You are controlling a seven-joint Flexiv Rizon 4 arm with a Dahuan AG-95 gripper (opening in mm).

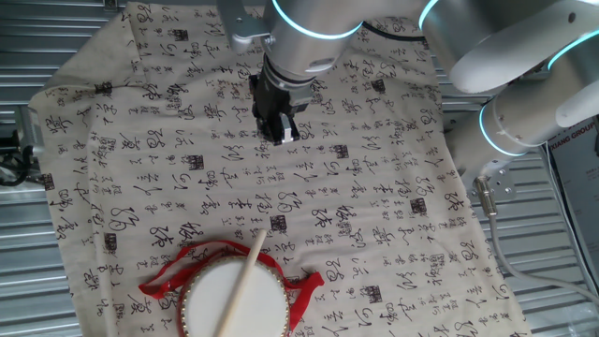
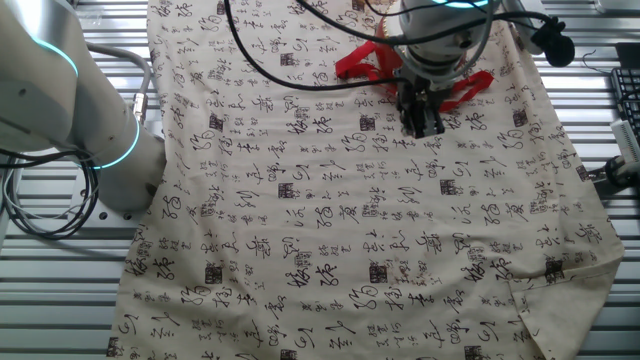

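Observation:
My gripper [image 1: 279,137] hangs over the patterned cloth, clear of the drum, with its black fingers pointing down. In exterior view 2 the same gripper [image 2: 428,126] looks compact and dark, and no object shows at its tips. Whether its fingers are open or shut is too small to make out. A white-faced drum [image 1: 211,295] with a studded rim lies at the near edge of exterior view 1. Across its face rests a pale wooden stick [image 1: 245,279], one end reaching past the rim. Red ribbon [image 2: 468,88] shows behind the arm in exterior view 2, where the drum is mostly hidden.
Cream cloth [image 1: 374,234] with black characters covers the slatted metal table [image 1: 28,253]; most of it is bare. The arm's base [image 2: 128,165] stands at one side. Black cables [image 2: 270,70] loop across exterior view 2. A dark device [image 1: 17,154] sits at the opposite edge.

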